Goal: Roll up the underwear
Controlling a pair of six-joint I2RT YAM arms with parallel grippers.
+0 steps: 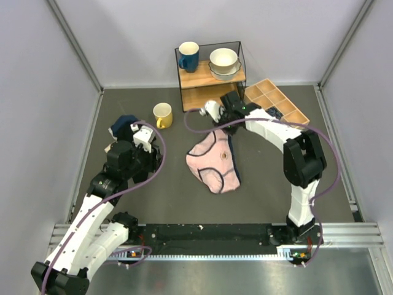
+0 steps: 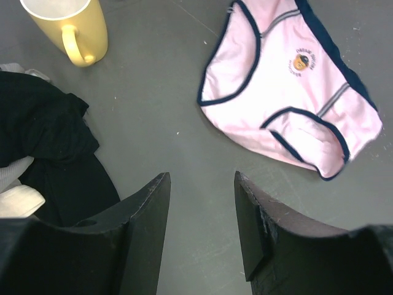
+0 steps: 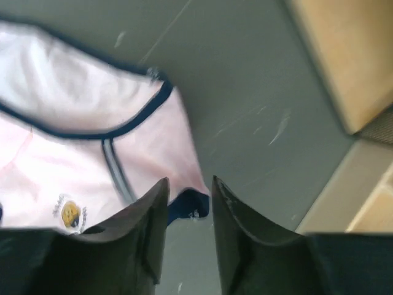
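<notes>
Pink underwear with dark blue trim (image 1: 212, 162) lies drawn out lengthwise on the grey table, its far end beneath my right gripper (image 1: 225, 130). In the right wrist view, one corner of the underwear (image 3: 163, 144) reaches between the fingertips of my right gripper. Those fingers stand partly apart, with a gap beside the cloth. Over the left side of the table, my left gripper is open and empty. From there the small round print and the near leg opening of the underwear (image 2: 270, 86) are visible.
A yellow mug (image 1: 163, 115) stands at the back left. Dark clothing (image 2: 40, 132) is heaped on the left. Behind my right arm are a two-tier shelf (image 1: 199, 78) with a blue mug and bowls, and a wooden divided tray (image 1: 267, 92). The front middle is bare.
</notes>
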